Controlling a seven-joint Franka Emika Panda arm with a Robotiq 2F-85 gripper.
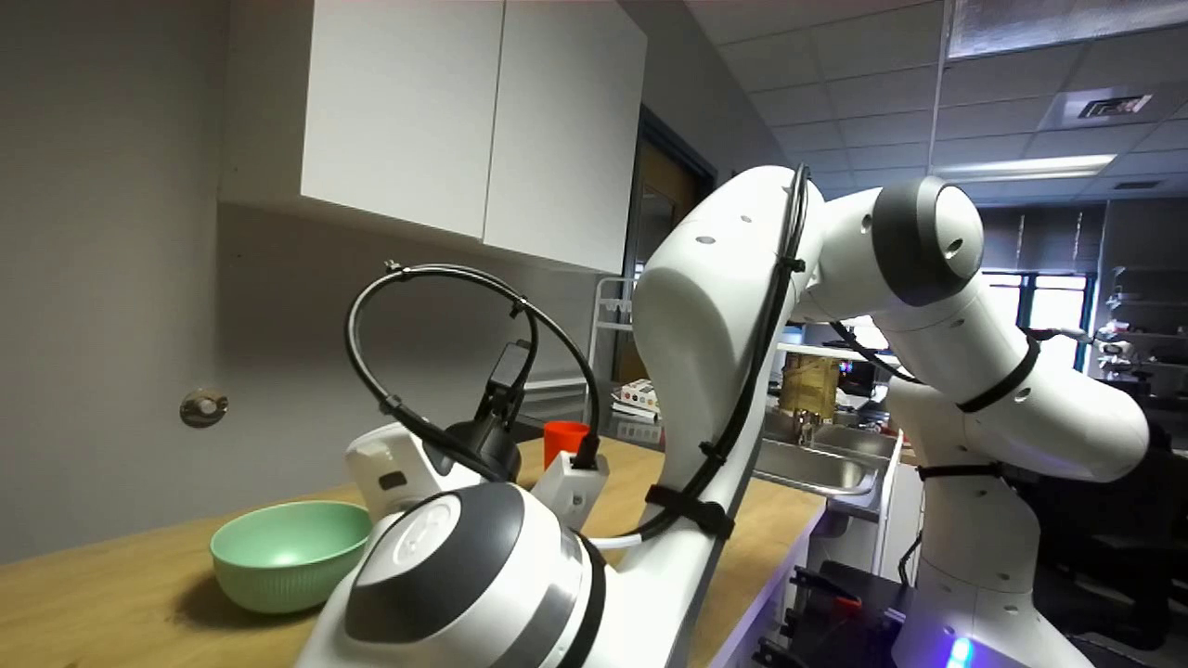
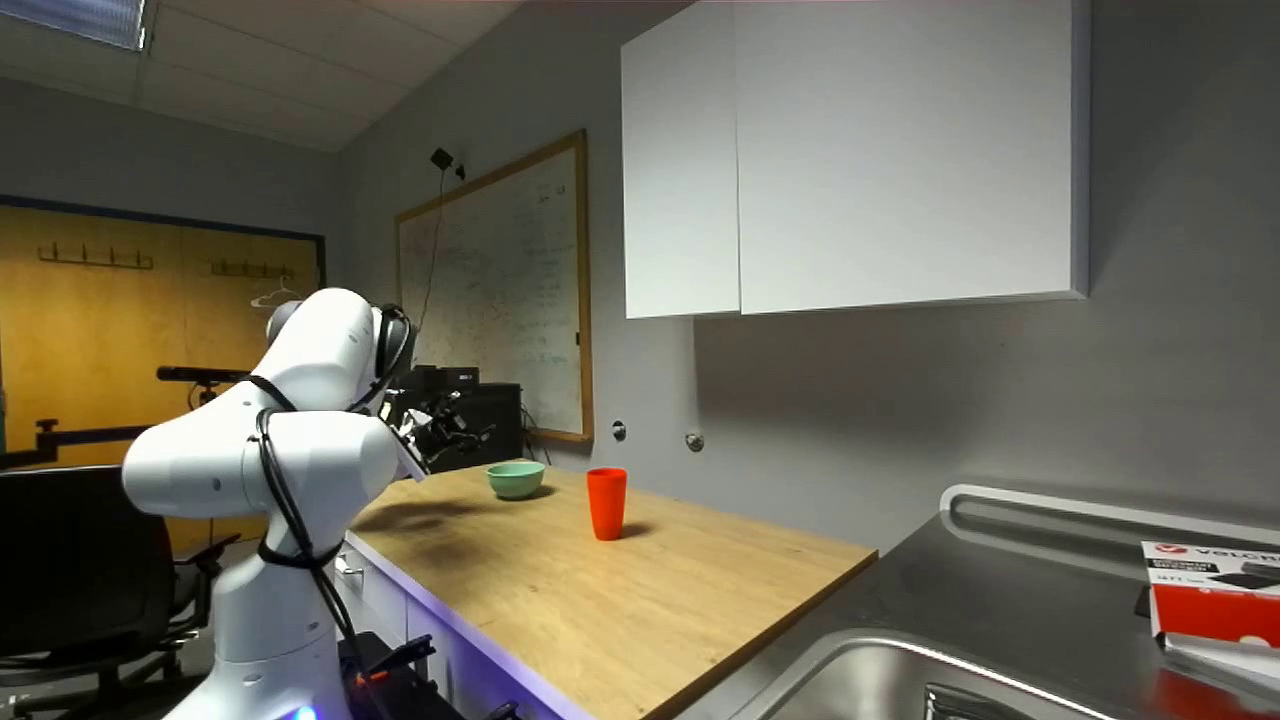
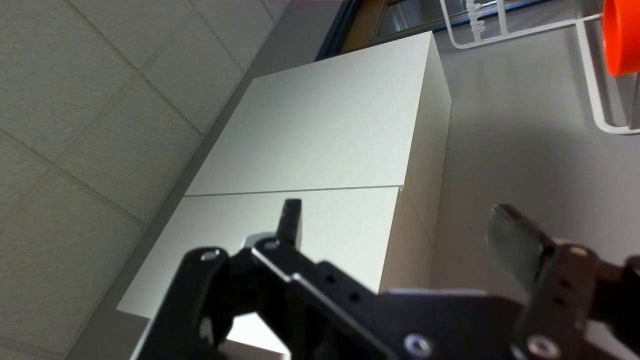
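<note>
A green bowl [image 1: 288, 557] rests upright and empty on the wooden counter, left of my arm in exterior view 1. The red cup [image 2: 607, 504] stands on the same counter, nearer the sink than the bowl [image 2: 516, 482]. In the wrist view, part of the cup [image 3: 627, 36] shows at the upper right edge. My gripper is open, its fingers wide apart and nothing between them. It is held above the counter, away from both objects, and is mostly hidden behind the arm in exterior view 1.
White wall cabinets [image 2: 900, 156] hang over the counter. A metal sink [image 2: 888, 678] adjoins it, with a red and white box [image 2: 1212, 612] on the dark surface beyond. Much of the wooden counter [image 2: 672, 606] is bare.
</note>
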